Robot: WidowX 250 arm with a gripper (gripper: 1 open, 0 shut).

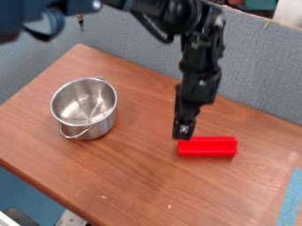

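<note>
A black robot arm reaches down from the top of the camera view, its gripper point(184, 129) low at the back-left end of a red rectangular block point(210, 147) lying on the wooden table point(141, 185). The gripper stands open; whether it touches the block is unclear. A steel pot point(85, 108) with wire handles sits at the left.
A grey padded wall point(253, 71) runs along the back. A light blue strip point(290, 196) lies at the right edge. The front and middle of the table are clear.
</note>
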